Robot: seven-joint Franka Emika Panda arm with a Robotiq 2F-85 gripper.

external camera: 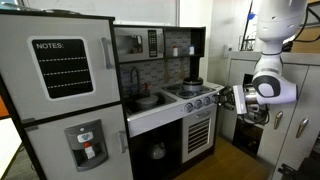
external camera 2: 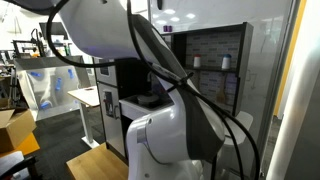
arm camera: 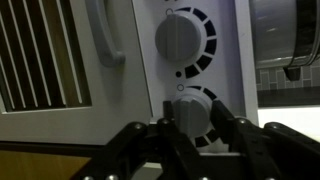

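A row of round stove knobs runs along the white front panel of a toy kitchen. In the wrist view, the lower knob (arm camera: 193,117), grey with a black-marked dial around it, sits between the fingertips of my gripper. The dark fingers stand close on both sides of it, and the gripper is shut on it. A second knob (arm camera: 178,38) shows above it, free. In exterior view 1, my gripper (external camera: 221,97) is at the right end of the knob row. The arm hides its tips in exterior view 2.
A silver-grey pot (external camera: 192,87) stands on the stove top above the panel. Below the knobs is the oven door (external camera: 198,133) with its handle (arm camera: 104,35). The sink (external camera: 147,103) and white fridge (external camera: 65,70) lie to the left. Open floor (external camera: 232,160) spreads in front.
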